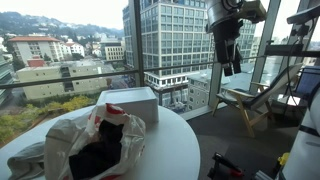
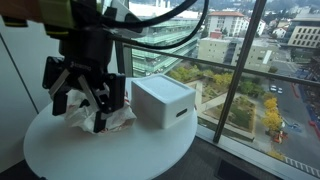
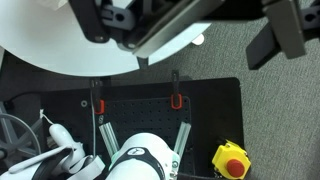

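Observation:
My gripper (image 1: pixel 232 68) hangs in the air to the right of the round white table (image 1: pixel 172 150), above its height. Its two fingers stand wide apart in the wrist view, and the gap of the gripper has nothing in it. On the table a white plastic bag with red print (image 1: pixel 135 139) lies open around something black (image 1: pixel 97 152). Behind it sits a white box (image 1: pixel 130 101). In exterior view 2 the gripper (image 2: pixel 80 114) covers part of the bag (image 2: pixel 118 117), while the box (image 2: pixel 164 101) shows clearly.
A grey cloth-like item (image 1: pixel 28 160) lies at the table's left. Below the gripper are the robot's white base (image 3: pixel 140 150) and a yellow stop-button box with a red knob (image 3: pixel 235 167). Windows surround the table; a folding chair (image 1: pixel 250 100) stands right. The table's right side is bare.

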